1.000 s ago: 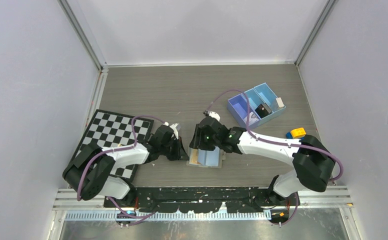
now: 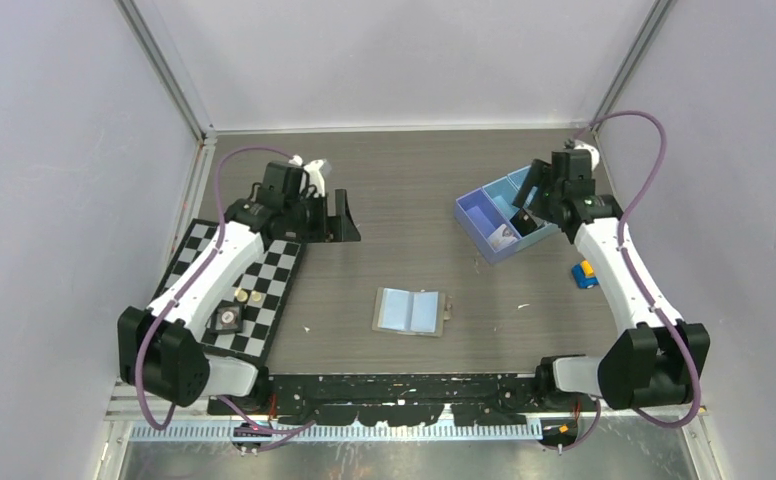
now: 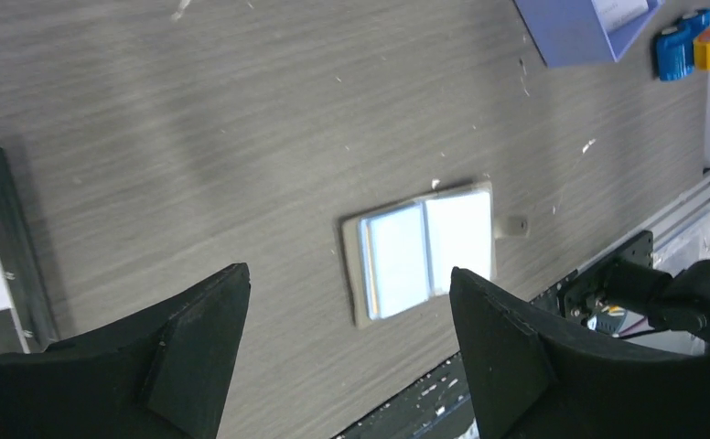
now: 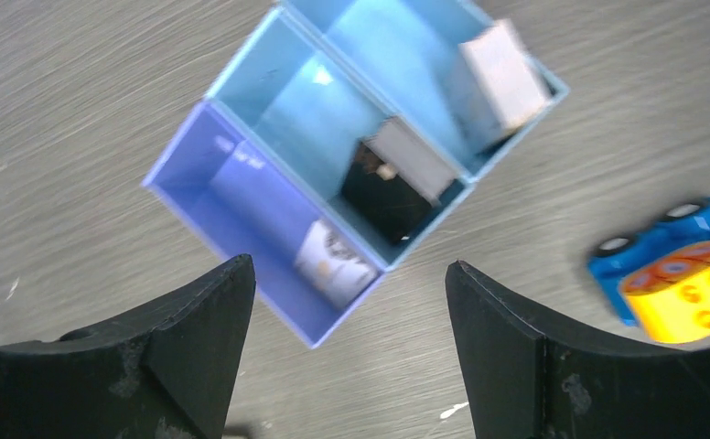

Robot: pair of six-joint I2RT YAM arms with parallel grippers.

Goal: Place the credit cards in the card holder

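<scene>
The card holder (image 2: 410,311) lies opened flat near the front middle of the table, its two light-blue panels (image 3: 399,261) facing up. No loose card can be made out beside it. My left gripper (image 2: 348,216) is raised to the left of and behind the holder; its fingers (image 3: 200,338) are spread with nothing between them. Over the right side of the divided box (image 2: 486,236) hovers my right gripper (image 2: 532,186), open and empty. Inside that box, the right wrist view shows a white patterned item (image 4: 331,261) in the purple section and a dark item (image 4: 386,194) in the middle section.
A white block (image 4: 500,78) stands in the box's far section. The blue and yellow toy car (image 2: 585,274) sits right of the box. At left is the chessboard (image 2: 281,270), with small objects on it, partly under my left arm. The table's back middle is clear.
My right gripper has moved from above the holder back and right to the box. The left gripper has moved back, away from the holder. The holder's left flap has folded down flat.
</scene>
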